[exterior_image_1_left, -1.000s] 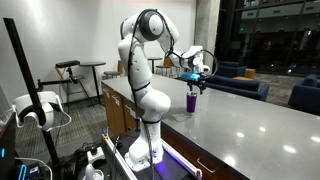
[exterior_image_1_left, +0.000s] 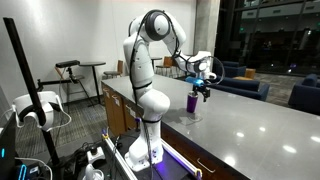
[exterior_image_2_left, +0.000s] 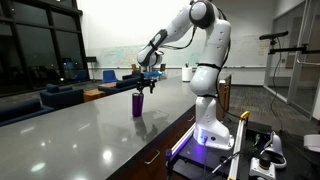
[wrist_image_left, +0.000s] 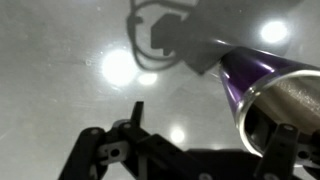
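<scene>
A purple cylindrical cup (exterior_image_1_left: 191, 104) with a shiny metal inside stands upright on the grey table. It also shows in exterior view 2, where the cup (exterior_image_2_left: 137, 105) has my gripper (exterior_image_2_left: 142, 88) close above its top. At the lower right of the wrist view, its open mouth and purple wall (wrist_image_left: 245, 72) fill the corner. My gripper is open there: the left finger lies over bare table, while the right finger overlaps the cup's mouth. Whether that finger is inside the cup or only above it, I cannot tell. Nothing shows held.
Around the cup, the long grey table (exterior_image_1_left: 240, 125) is clear, with reflections and the arm's shadow on it. Chairs and dark sofas (exterior_image_1_left: 240, 87) stand beyond. The arm's base sits at the table's edge.
In exterior view 1 my gripper has shifted to the right, from over the cup to its right side. The cup stays where it was.
</scene>
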